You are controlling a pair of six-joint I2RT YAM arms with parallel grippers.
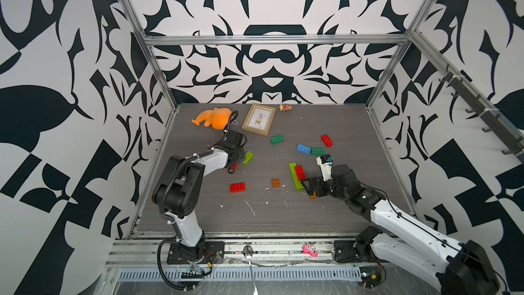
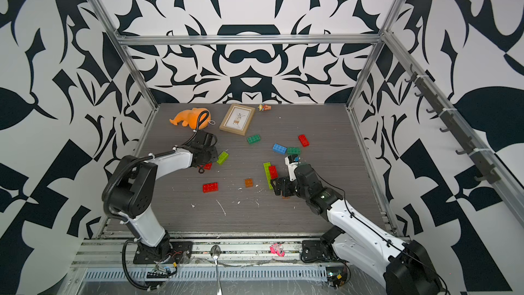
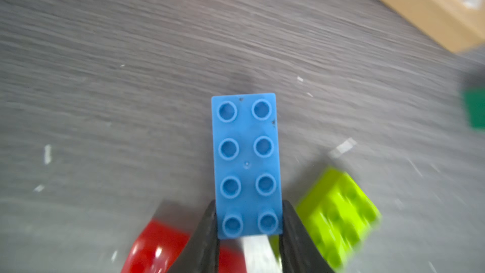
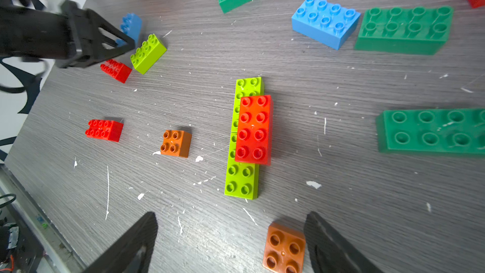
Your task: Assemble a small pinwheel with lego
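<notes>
My left gripper is shut on a blue brick, above a lime brick and a red brick. On the table toward the right, a red brick sits on two lime bricks set end to end. My right gripper hangs open just on the near side of that stack, its fingers apart with nothing held; an orange brick lies below, beside its right finger.
A small orange brick and another red brick lie mid-front. Blue, green and red bricks lie behind the stack. An orange plush and wooden frame stand at the back.
</notes>
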